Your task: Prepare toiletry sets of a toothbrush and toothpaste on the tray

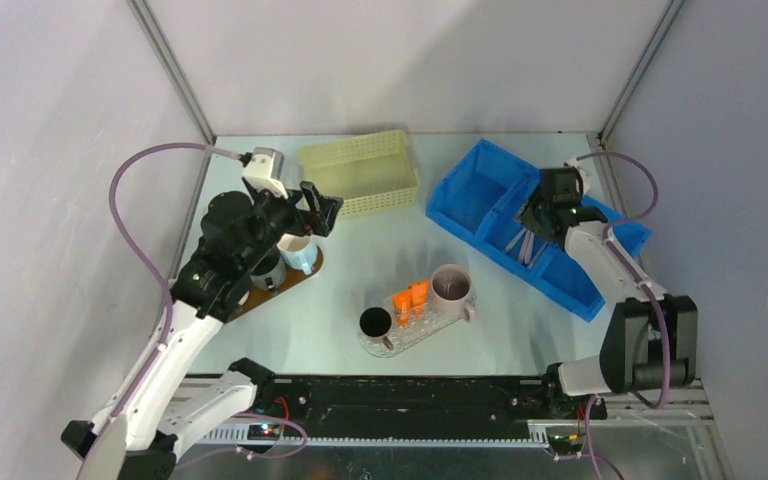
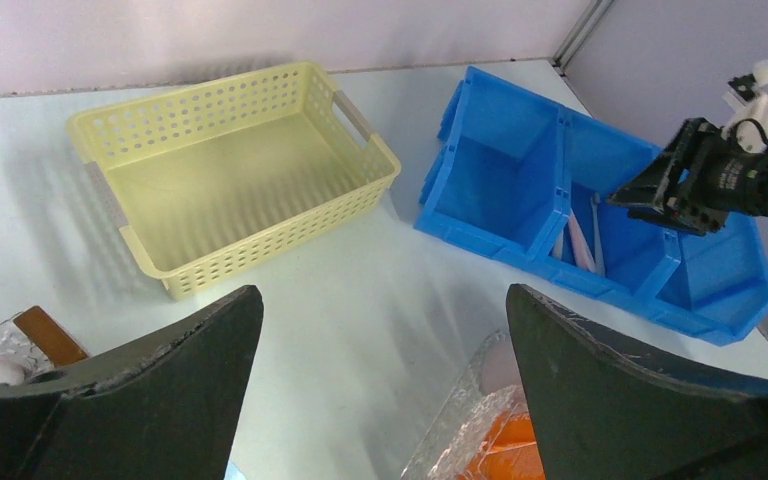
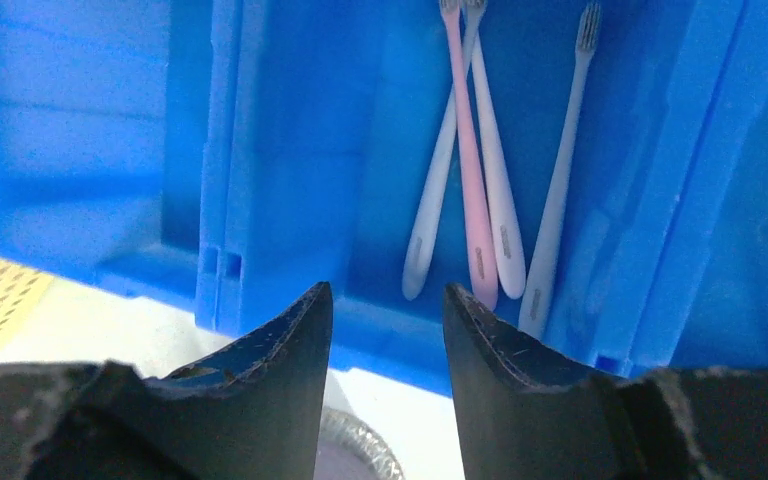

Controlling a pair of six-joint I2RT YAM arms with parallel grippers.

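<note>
Several toothbrushes lie in the middle compartment of the blue box (image 1: 460, 225). In the right wrist view, a pink toothbrush (image 3: 472, 170) rests among pale ones, with a separate grey-white toothbrush (image 3: 557, 190) to their right. My right gripper is over this compartment, open and empty. The clear tray (image 1: 405, 342) at the front middle carries orange packs (image 1: 410, 300), a dark-inside mug (image 1: 375, 323) and a pinkish mug (image 1: 451, 288). My left gripper stands open in the air, left of the table's middle, nothing between its fingers.
An empty yellow basket (image 1: 365, 200) is at the back. On the left, under my left arm, a brown tray (image 1: 305, 272) holds a pale blue mug (image 1: 298, 255) and a dark mug (image 1: 269, 272). Bare table lies between the basket and the clear tray.
</note>
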